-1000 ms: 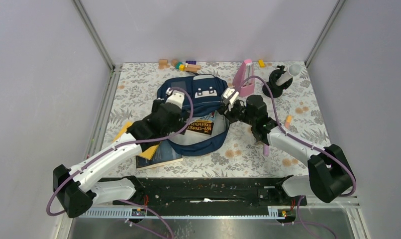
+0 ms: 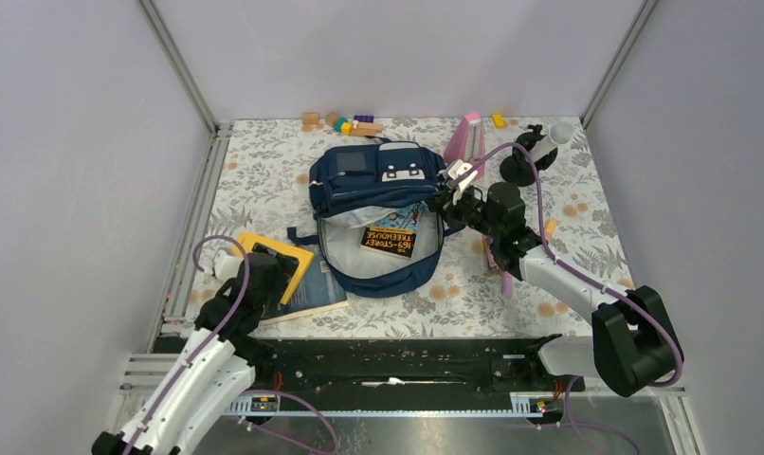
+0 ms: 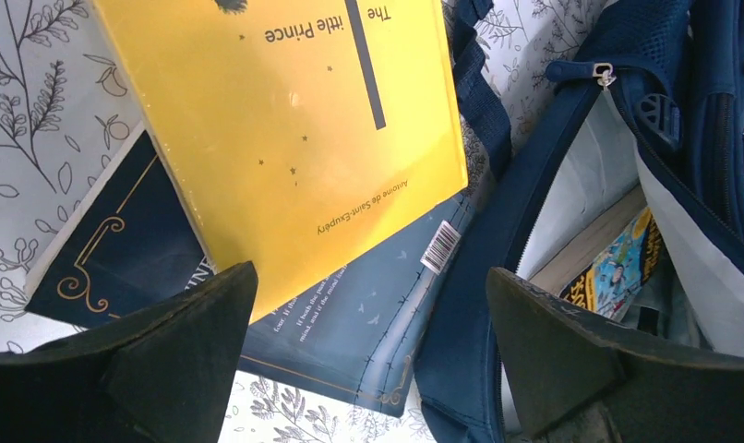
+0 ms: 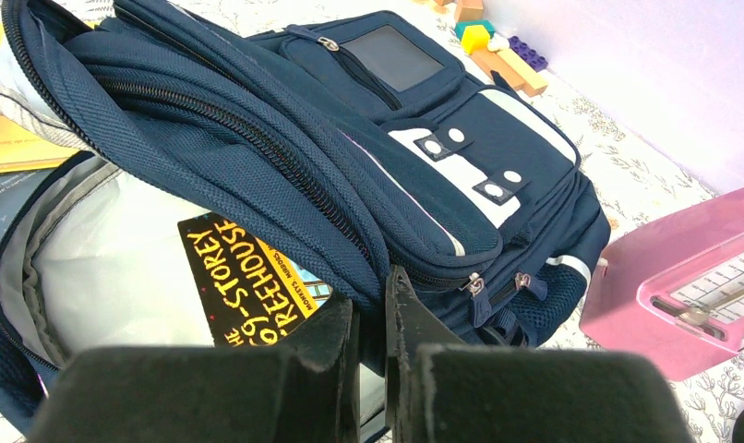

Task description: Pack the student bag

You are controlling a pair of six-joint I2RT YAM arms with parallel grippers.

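A navy backpack (image 2: 376, 175) lies open mid-table, with a "169-Storey Treehouse" book (image 2: 388, 240) inside. My right gripper is shut on the bag's zippered flap edge, holding it over the opening. My left gripper stands open over a yellow Little Prince book (image 3: 304, 120), which lies on a dark blue book (image 3: 341, 332) left of the bag, nothing between its fingers.
Wooden and coloured blocks (image 2: 364, 129) lie along the back. A pink metronome (image 4: 668, 277) stands right of the bag, with a black and white object (image 2: 525, 161) beyond it. The table's left back corner is clear.
My left arm has moved from the bag leftward and toward the front, over the books. My right gripper has shifted slightly rightward with the flap since about a second ago.
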